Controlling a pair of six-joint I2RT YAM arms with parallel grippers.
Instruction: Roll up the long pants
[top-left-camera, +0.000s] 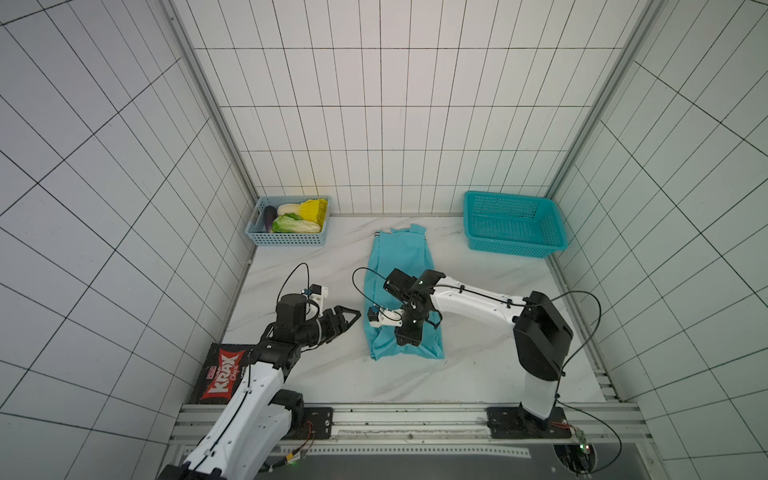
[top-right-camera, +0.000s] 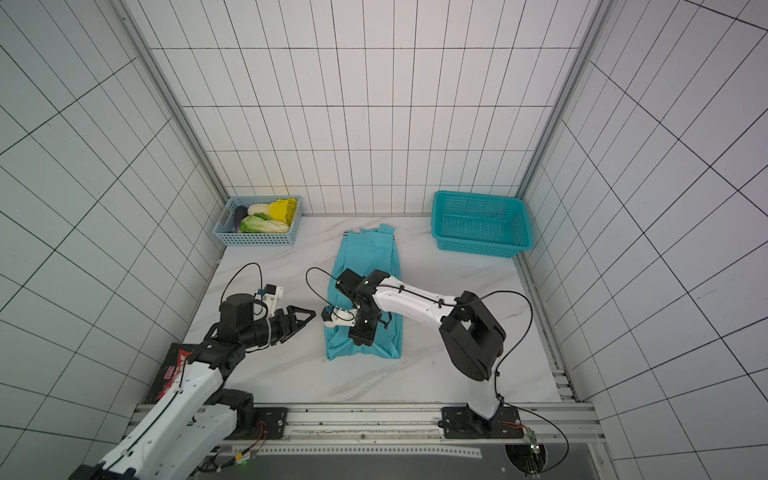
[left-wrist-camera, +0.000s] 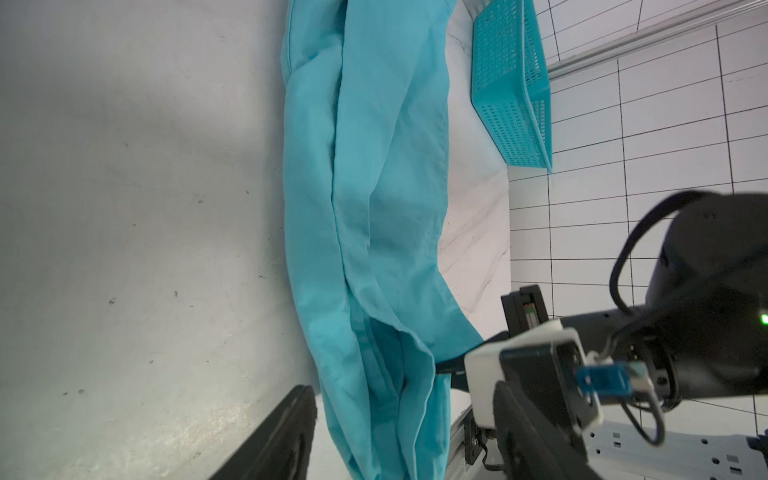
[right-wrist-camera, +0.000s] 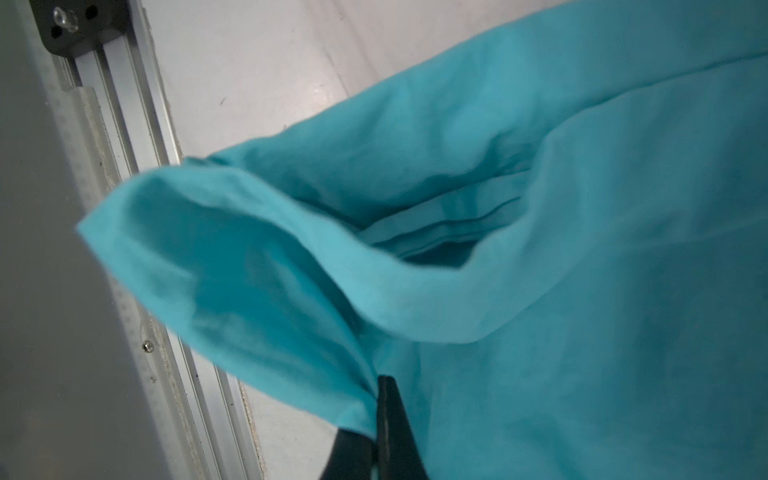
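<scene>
The light-blue pants (top-left-camera: 397, 252) lie lengthwise on the white table, folded narrow. At the near end its cloth (right-wrist-camera: 264, 296) is lifted and gathered into a fold. My right gripper is shut on a pinch of this cloth, its dark fingers meeting at the gathered edge. In the top left view my right gripper (top-left-camera: 409, 337) hangs over the near part of the pants and hides some of it. My left gripper (top-left-camera: 353, 317) stands open just left of the pants. In the left wrist view its fingers (left-wrist-camera: 280, 436) are wide apart, with the pants lying farther off between them.
A blue-grey basket (top-left-camera: 286, 239) holding vegetables stands at the back left. An empty teal basket (top-left-camera: 516, 246) is at the back right. A dark KRAX box (top-left-camera: 220, 374) lies near the left arm. Bare table (top-left-camera: 488, 352) shows on both sides of the pants.
</scene>
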